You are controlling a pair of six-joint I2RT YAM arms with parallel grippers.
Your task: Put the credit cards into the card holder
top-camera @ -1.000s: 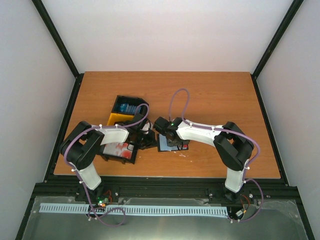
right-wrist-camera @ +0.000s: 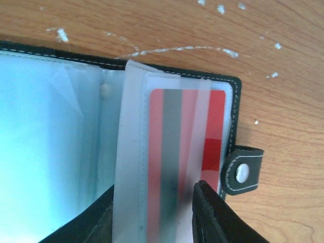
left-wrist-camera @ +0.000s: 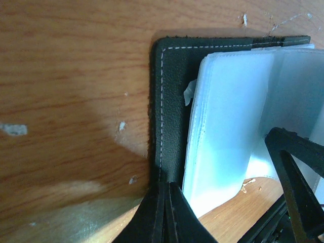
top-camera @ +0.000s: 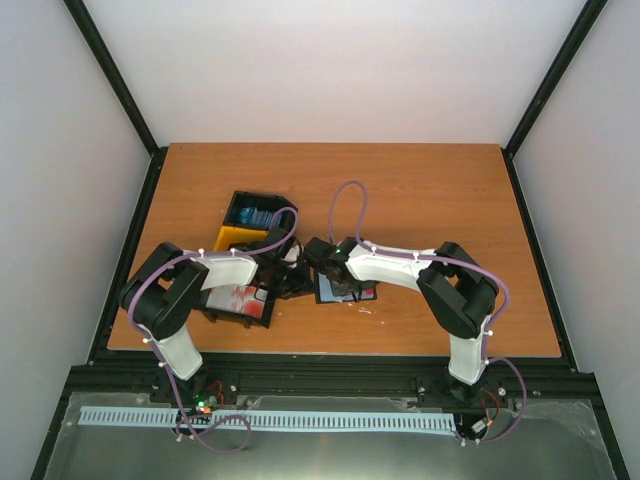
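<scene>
The card holder (right-wrist-camera: 236, 111) lies spread on the table, a black cover with clear plastic sleeves. In the left wrist view, my left gripper is shut at the black left border (left-wrist-camera: 172, 111) of the holder, nothing visible between its fingers. Over the holder's right part, my right gripper is part open. A raised clear sleeve (right-wrist-camera: 135, 111) stands between its fingers, which are apart. Under that sleeve a red and grey card (right-wrist-camera: 213, 126) shows at the right side. One right finger (left-wrist-camera: 298, 187) also appears in the left wrist view, by the whitish sleeves (left-wrist-camera: 228, 126).
Left of the holder stands a black box with blue cards (top-camera: 256, 216), a yellow part (top-camera: 238, 237) and a red-and-white area (top-camera: 236, 300). A snap strap (right-wrist-camera: 243, 171) sticks out from the holder's right edge. The table's right side is clear.
My right arm has shifted slightly left over the holder compared with a second ago. The left arm and the holder look unmoved.
</scene>
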